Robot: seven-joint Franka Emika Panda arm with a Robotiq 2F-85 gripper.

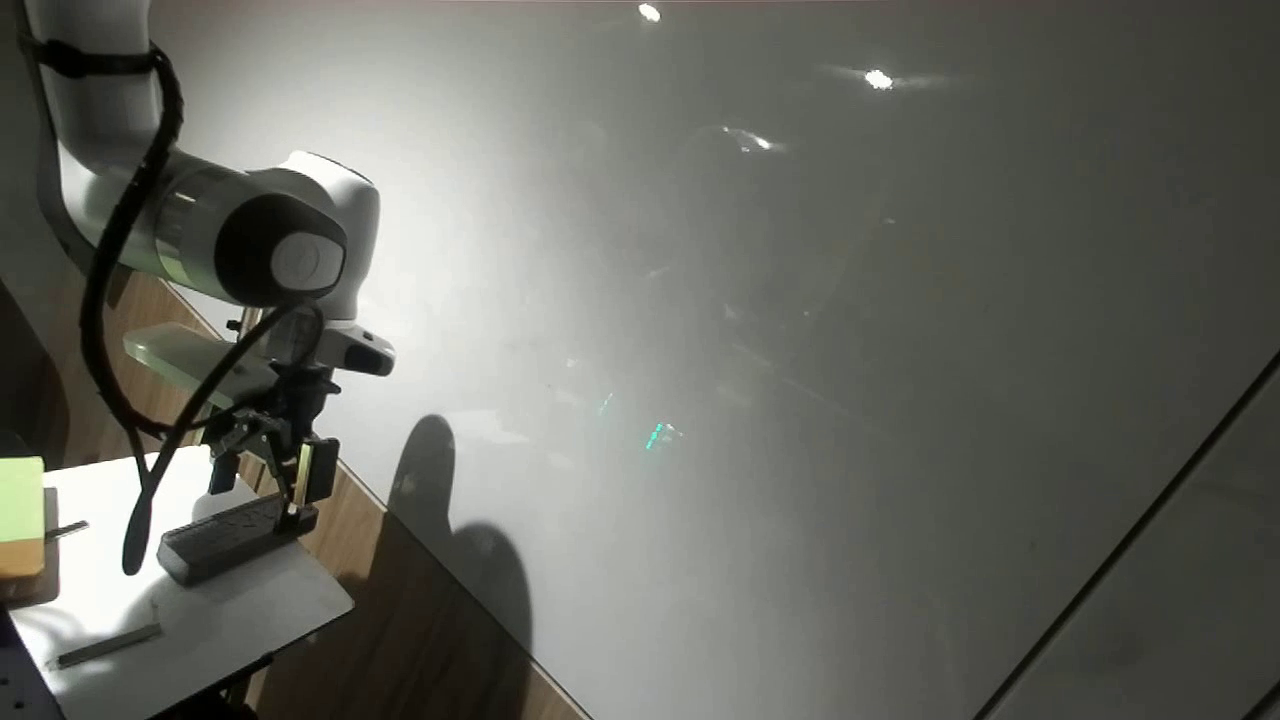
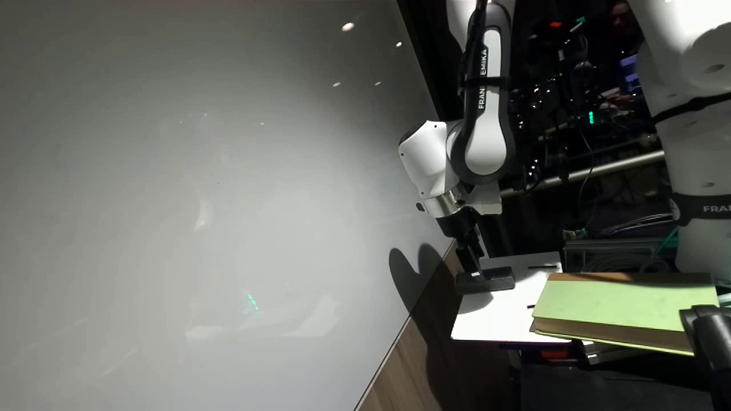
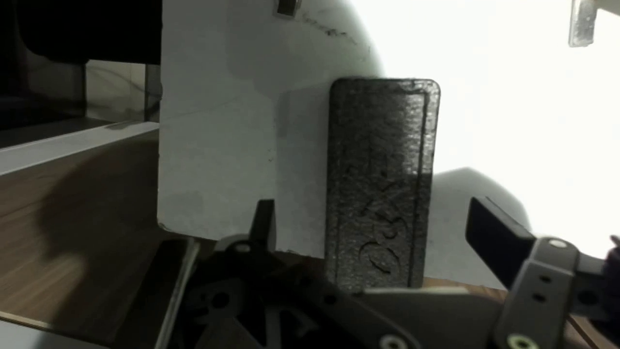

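Observation:
A long dark block (image 3: 378, 157) with raised lettering and rounded corners lies flat on the white board (image 3: 218, 174). In exterior view 1 the same block (image 1: 228, 540) reaches the board's wall-side edge. My gripper stands open over the block's near end, its two fingers apart, one on each side and neither visibly closed on it. From exterior view 1, one fingertip (image 1: 292, 520) overlaps the block's far end; whether they touch I cannot tell. Exterior view 2 has the gripper over the block (image 2: 503, 277) too, its fingers partly merged with the dark surface.
A green-covered box (image 2: 610, 301) sits by the white board. Short metal bars (image 1: 108, 646) lie on the board. Beside it rises a large glossy grey wall panel (image 1: 780, 360); the gap shows brown wood (image 1: 348, 528).

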